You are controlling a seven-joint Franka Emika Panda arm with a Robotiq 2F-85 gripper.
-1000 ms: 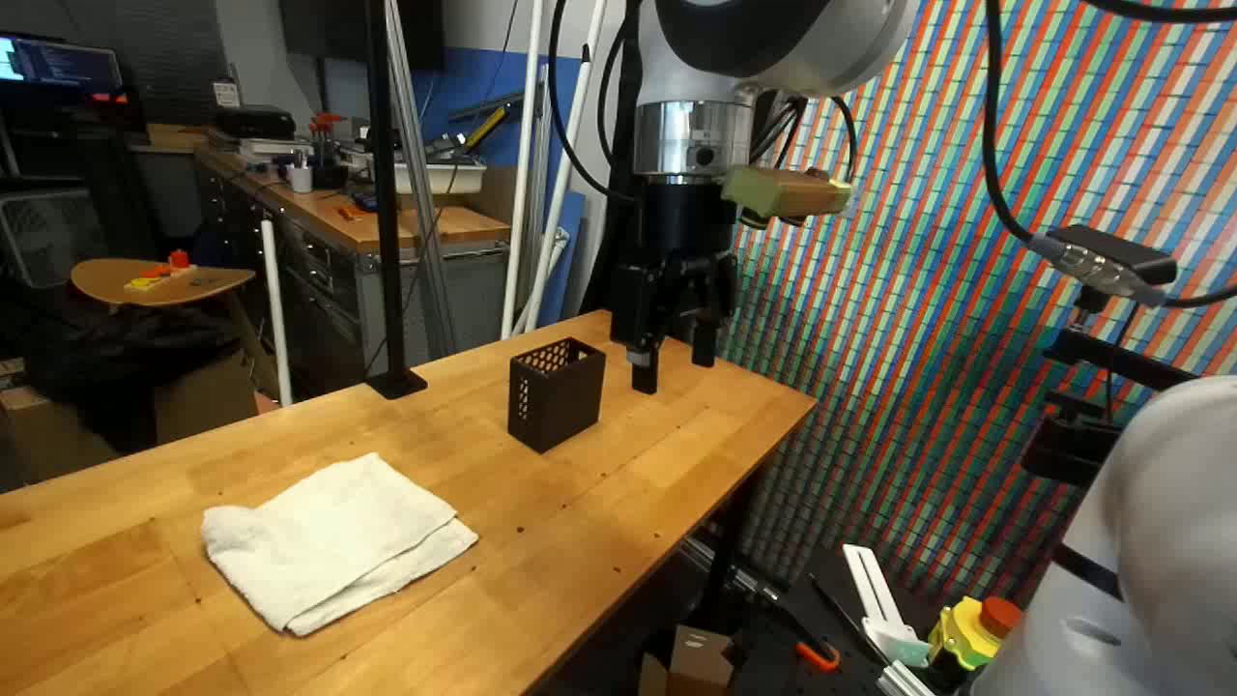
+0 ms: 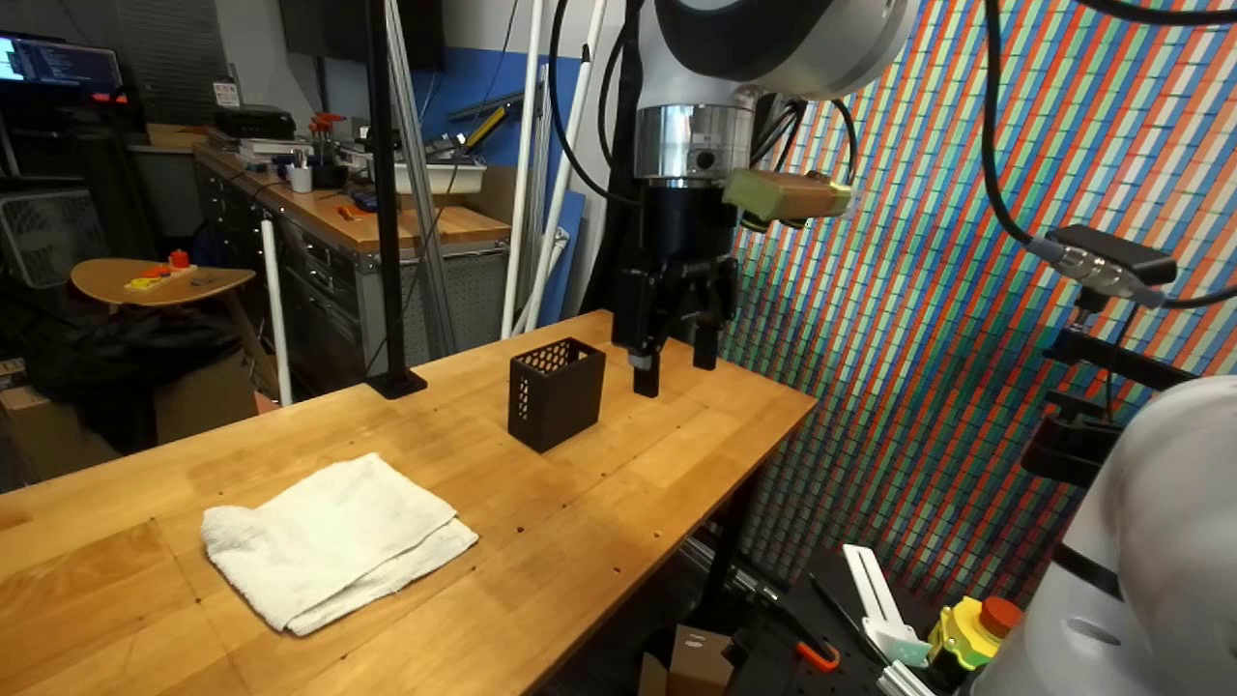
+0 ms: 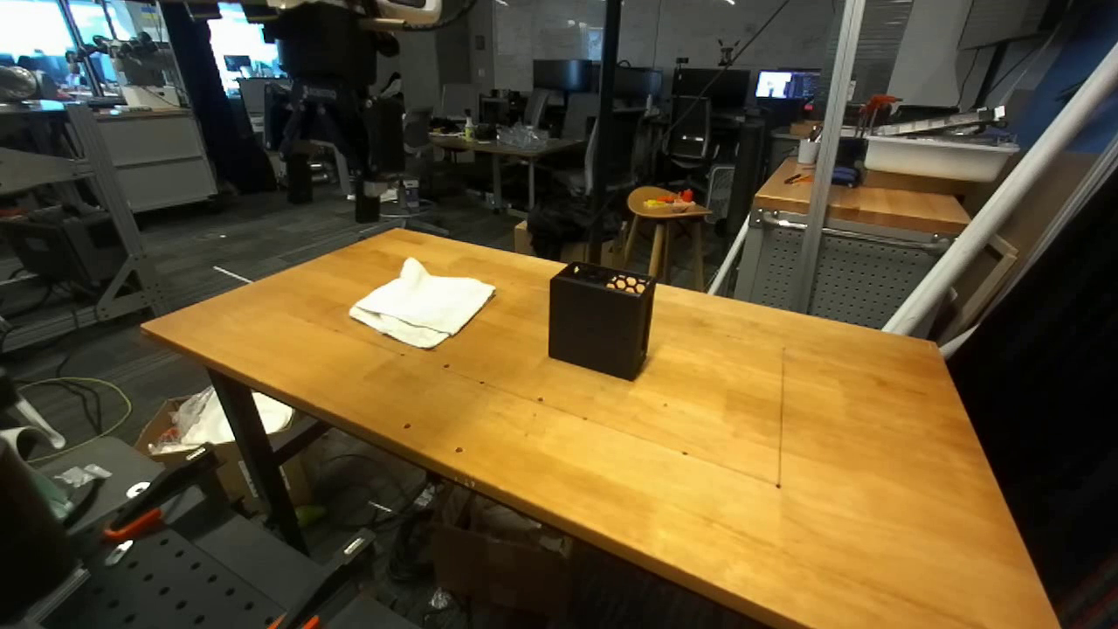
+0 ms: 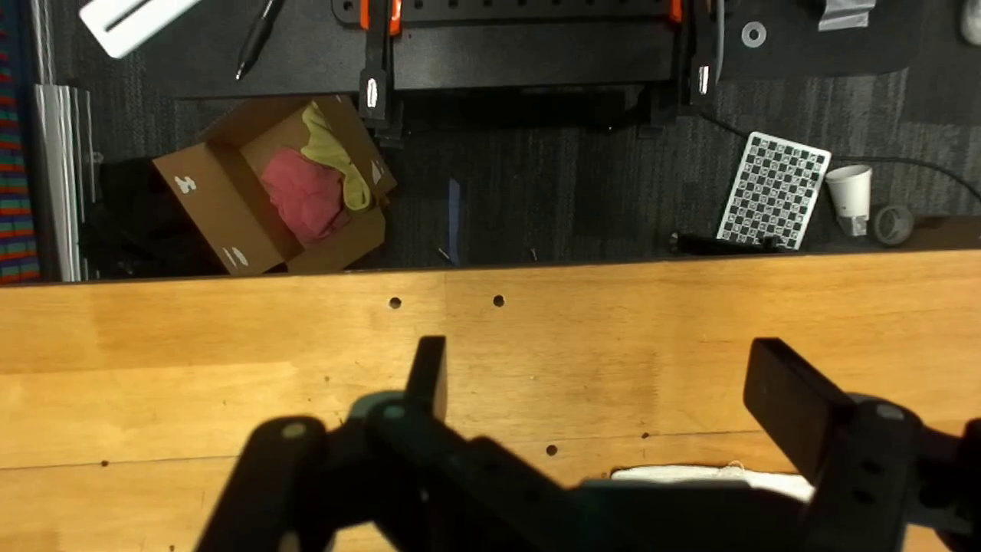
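My gripper (image 2: 675, 383) hangs over the table with its fingers pointing down. In the wrist view the gripper is open, its two fingers wide apart and only bare wood seen between the tips. A white folded cloth (image 2: 336, 539) lies flat on the table; in the second exterior view one corner of the cloth (image 3: 424, 304) sticks up. A black box with honeycomb holes (image 2: 557, 394) stands upright with its open top showing. In the wrist view a strip of the cloth (image 4: 708, 474) shows behind the gripper, while the black box is not visible there.
The wooden table (image 3: 734, 451) has clear room around box and cloth. A black post (image 2: 397, 383) rises at its far edge. On the floor beside the table sits a cardboard box (image 4: 216, 198) with cloths inside. A yellow emergency-stop button unit (image 2: 971, 632) is near the arm's base.
My gripper has come down very slightly, its fingers still apart. Cloth and black box lie where they were.
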